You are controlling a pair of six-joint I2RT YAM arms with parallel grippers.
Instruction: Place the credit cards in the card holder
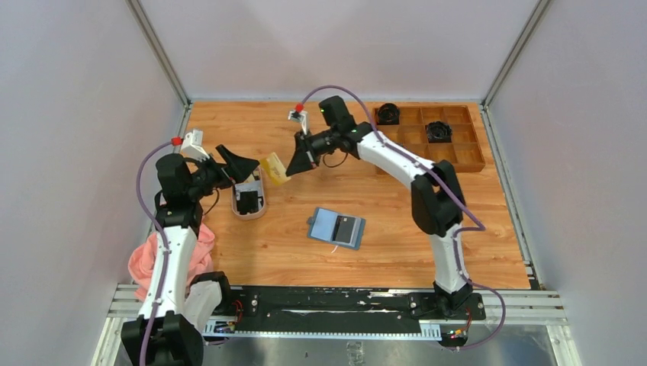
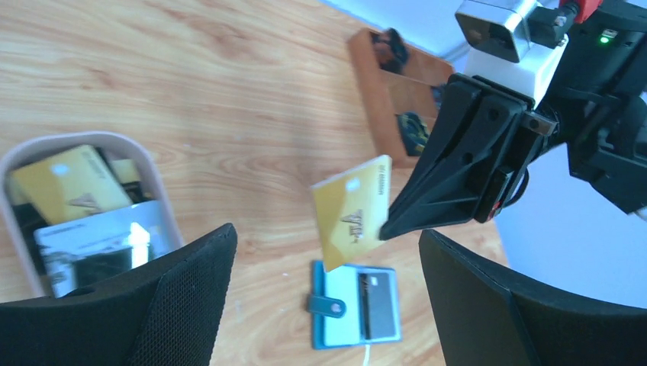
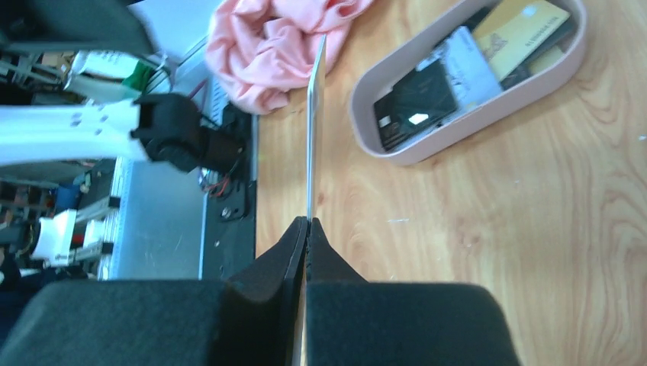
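A yellow card [image 1: 275,168] juts from the tip of my right gripper, which is shut on its edge. In the right wrist view the card [image 3: 315,122] appears nearly edge-on. My left gripper is open with empty space between its fingers; the card [image 2: 352,212] is beyond them. The blue card holder [image 1: 336,228] lies spread on the table, a pale panel on its left and a dark card-like panel on its right. More cards [image 3: 473,65], yellow, pale and dark, rest in a pinkish oval tray [image 3: 416,152] beneath the left gripper.
A wooden compartment box [image 1: 458,156] with black coiled items stands at the back right. Pink cloth [image 1: 200,252] lies by the left arm's base. Bare table surrounds the card holder.
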